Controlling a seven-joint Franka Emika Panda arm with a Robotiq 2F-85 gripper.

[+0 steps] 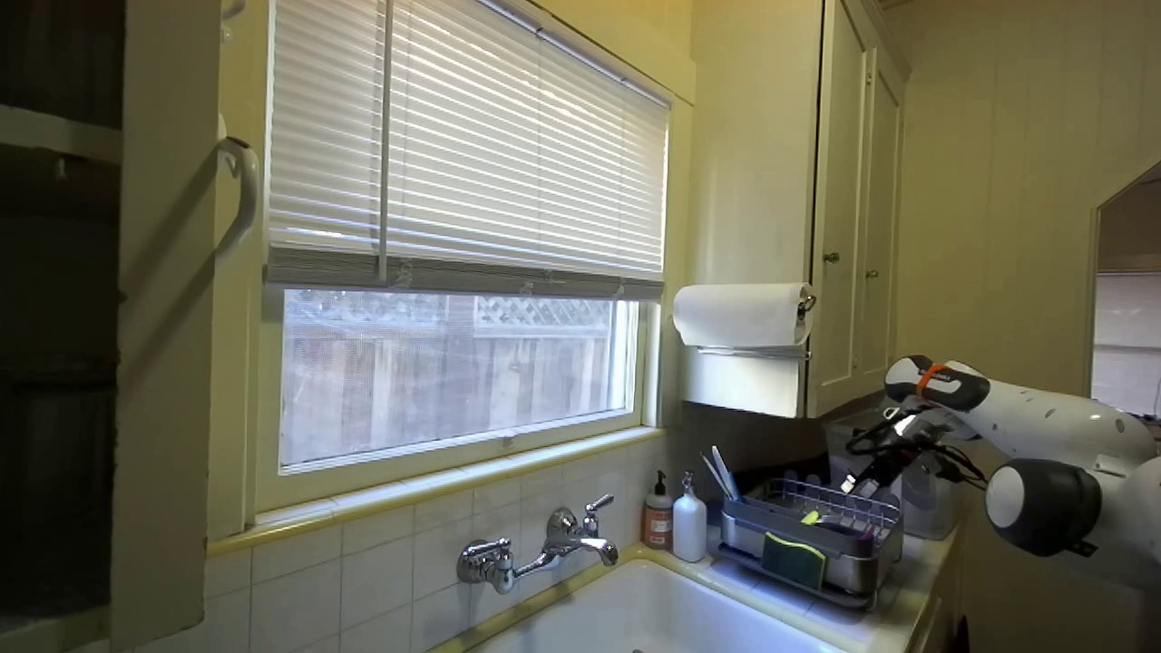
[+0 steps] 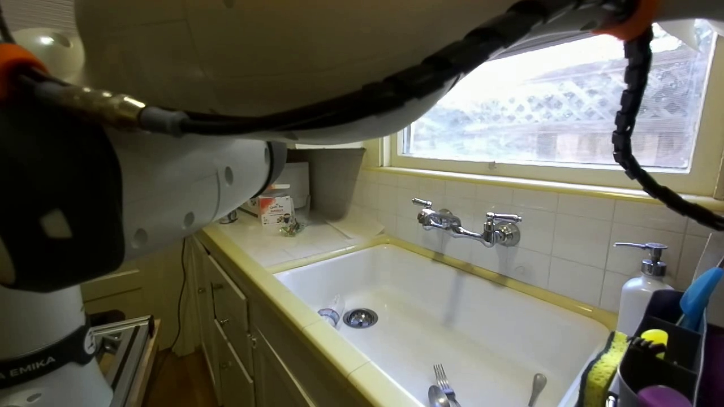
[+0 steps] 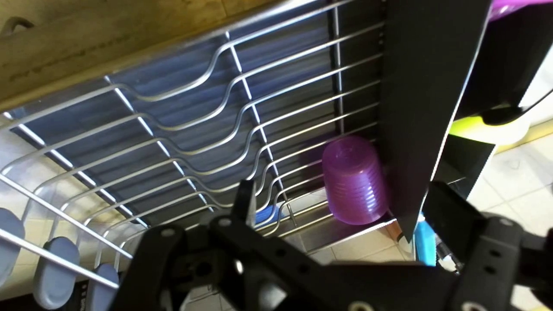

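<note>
My gripper is open above the dish rack, with its dark fingers spread wide in the wrist view. Past the fingertips, a purple translucent cup (image 3: 355, 181) lies in the wire rack (image 3: 249, 93), close against the dark utensil holder (image 3: 430, 88). Whether any finger touches the cup cannot be told; nothing is visibly gripped. In exterior view 1 the gripper (image 1: 857, 481) points down over the dish rack (image 1: 811, 533) at the right of the sink. Exterior view 2 does not show the gripper.
A green sponge (image 1: 795, 560) hangs on the rack's front. Beside the rack stand a white soap bottle (image 1: 688, 522) and an amber bottle (image 1: 658, 517). In the sink (image 2: 407, 285) lie a fork (image 2: 442, 380), a spoon (image 2: 438, 397) and a clear item (image 2: 331, 313) near the drain.
</note>
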